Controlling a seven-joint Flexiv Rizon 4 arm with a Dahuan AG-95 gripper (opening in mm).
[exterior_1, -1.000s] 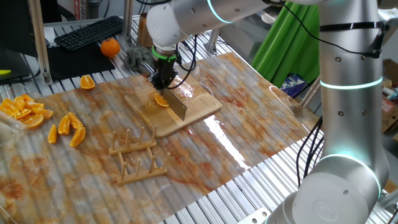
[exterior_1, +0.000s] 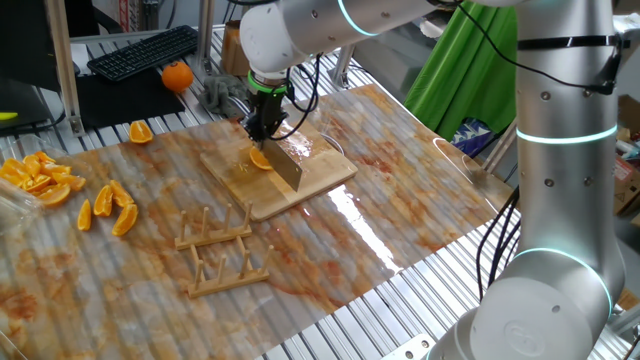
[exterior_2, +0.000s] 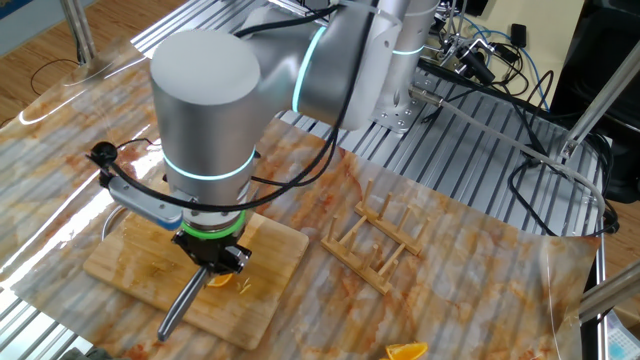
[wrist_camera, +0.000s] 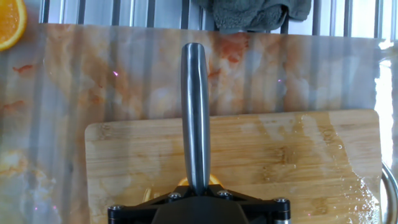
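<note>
A broad-bladed knife (exterior_1: 287, 168) is held with its blade upright over the wooden cutting board (exterior_1: 325, 180). My gripper (exterior_1: 262, 136) is shut on it, and the metal handle (wrist_camera: 196, 112) sticks out past the fingers in the wrist view. On the board, an orange piece (exterior_1: 260, 159) sits right against the blade near the gripper; in the second exterior view only part of that orange piece (exterior_2: 219, 281) shows below the gripper (exterior_2: 212, 262). Whether the edge is in the orange or beside it cannot be told. In the wrist view the gripper's fingertips are hidden.
Left of the board lie loose orange wedges (exterior_1: 104, 202) and a heap of cut pieces (exterior_1: 36, 180). A wooden peg rack (exterior_1: 222, 250) stands near the board's front-left side. A whole orange (exterior_1: 177, 77) and a grey cloth (wrist_camera: 258, 14) are beyond the mat's far edge.
My gripper has shifted very slightly to the right in the first exterior view over the last second. Everything else stays put.
</note>
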